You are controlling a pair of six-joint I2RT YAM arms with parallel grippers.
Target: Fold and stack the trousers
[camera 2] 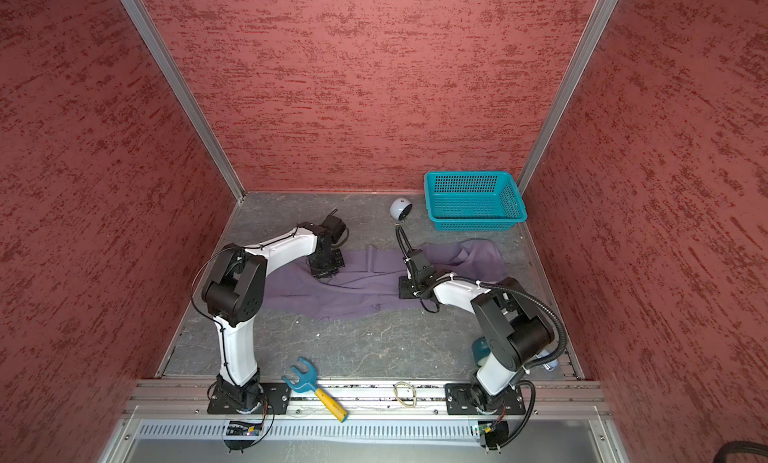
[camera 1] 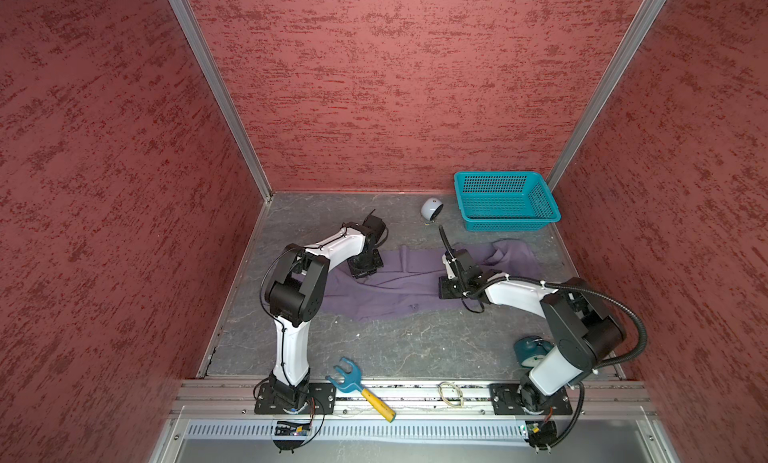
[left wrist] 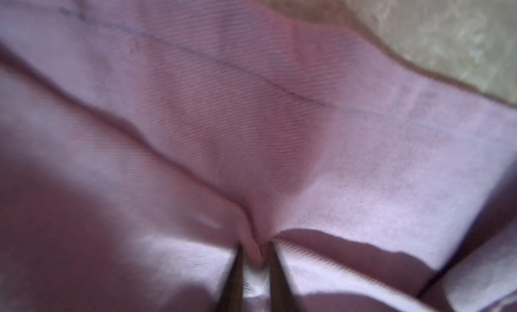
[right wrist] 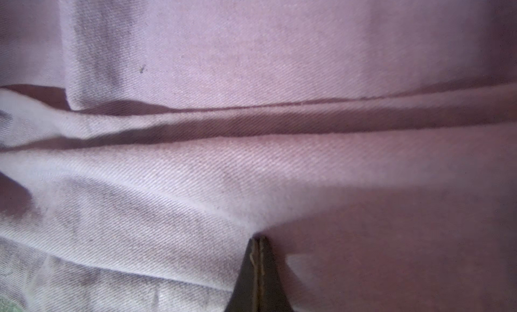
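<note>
The purple trousers (camera 1: 384,303) lie stretched sideways across the table, with long creases along them. On their left part is my left gripper (camera 1: 365,276). In the left wrist view its fingers (left wrist: 231,282) stand a narrow gap apart, and a small fold of the cloth (left wrist: 301,166) rises between the tips. My right gripper (camera 1: 448,292) is down on the trousers right of their middle. The right wrist view shows its fingers (right wrist: 246,282) shut together against the fabric (right wrist: 350,172), a crease running to the tips. Whether cloth is pinched there is hidden.
A teal basket (camera 1: 507,224) stands empty at the back right, with a small white round device (camera 1: 432,208) left of it. A blue claw tool with a yellow handle (camera 1: 377,403) lies at the front edge. Bare table (camera 1: 424,347) shows in front of the trousers.
</note>
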